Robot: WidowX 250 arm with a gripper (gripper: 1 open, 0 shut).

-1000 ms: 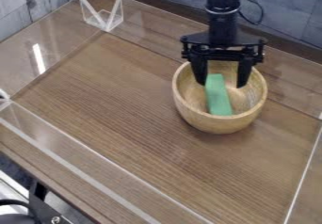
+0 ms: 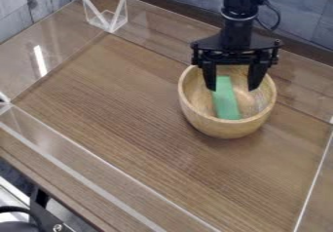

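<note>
A round tan bowl (image 2: pixel 228 126) rests on the wooden table at the right of center. Inside it lies a green oblong object (image 2: pixel 225 99), with a paler, indistinct item to its right. My black gripper (image 2: pixel 235 72) hangs over the back of the bowl, its fingers spread to either side above the rim, part open. I see nothing held between them.
A clear plastic stand (image 2: pixel 107 12) stands at the back left. The left and front of the wooden table (image 2: pixel 117 148) are clear. A dark cable or ring (image 2: pixel 18 218) shows at the bottom-left corner.
My gripper has lowered slightly, its fingertips lower relative to the bowl than before. The bowl and the green object look unmoved.
</note>
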